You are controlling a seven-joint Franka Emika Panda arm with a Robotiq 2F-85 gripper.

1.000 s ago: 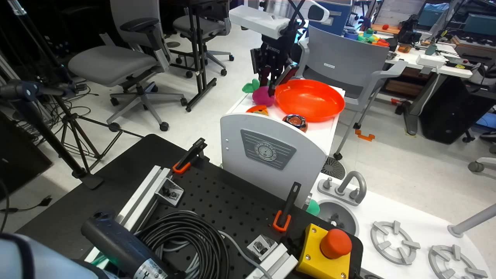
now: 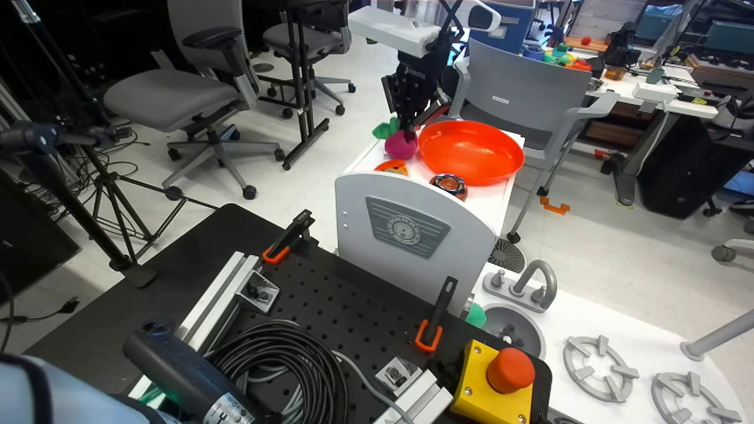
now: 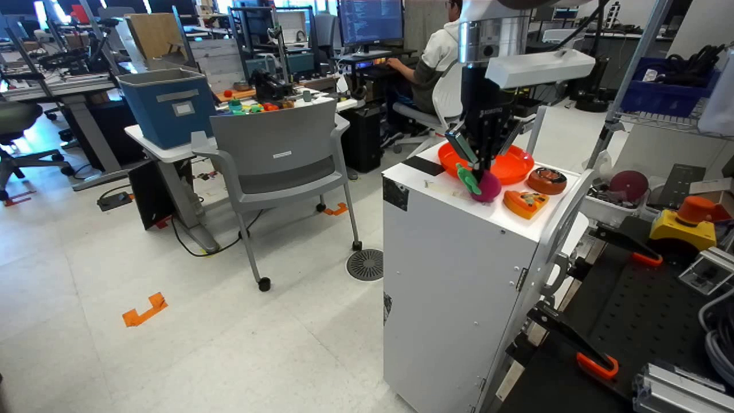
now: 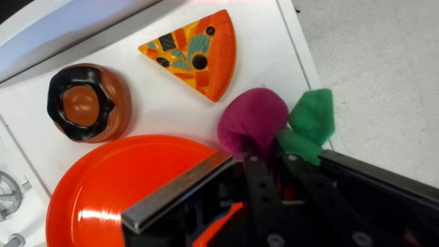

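A magenta plush vegetable (image 4: 255,117) with green leaves (image 4: 312,117) rests at the edge of the white cabinet top. My gripper is shut on it, pinching the plush where the magenta body meets the leaves; the fingers hide that part. In exterior view 1 the magenta body (image 2: 400,145) shows just beneath the fingers, left of the orange-red plate (image 2: 470,152). From the other side, the plush (image 3: 487,187) appears under the gripper (image 3: 480,172), its leaves bunched to the left. Whether it touches the cabinet top is hard to tell.
Near the plush lies a toy pizza slice (image 4: 197,53). A brown toy doughnut (image 4: 88,103) with black icing stands beside the plate. The grey upright panel (image 2: 413,233) borders the cabinet top, and beyond the opposite edge is open floor.
The gripper's fingers were spread around the plush a second ago and have since closed on it. The plush and its leaves have shifted slightly; the plate and other toys stayed put.
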